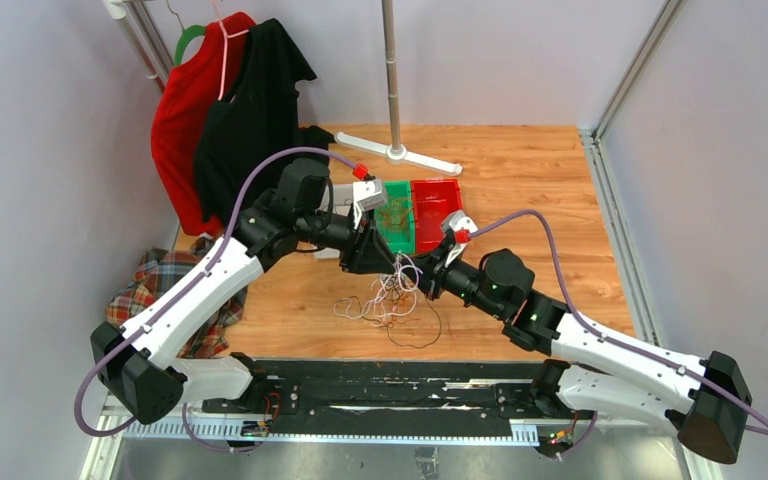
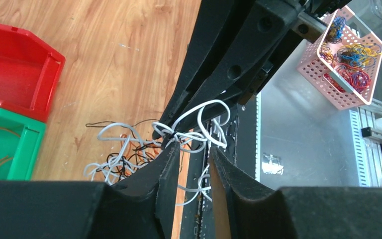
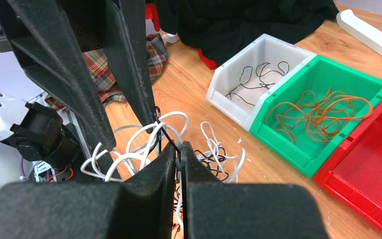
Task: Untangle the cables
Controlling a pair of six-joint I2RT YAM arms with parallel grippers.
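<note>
A tangle of white cable [image 1: 390,300] with black and orange strands hangs over the wooden table. My right gripper is shut on a black cable [image 3: 168,135] of the tangle. White cable loops [image 2: 206,112] bunch around its tips in the left wrist view. My left gripper is part open, facing the right one, its two fingers apart. White strands pass close to its fingertips; whether any lies fully between them is unclear. An orange cable [image 2: 128,144] shows within the lower tangle.
Behind the arms stand a white bin [image 3: 238,82] with a black cable, a green bin [image 3: 283,144] with orange cables, and an empty red bin [image 3: 363,184]. A pink basket [image 2: 328,82] of coloured cables is off the table's front. The table's right side is clear.
</note>
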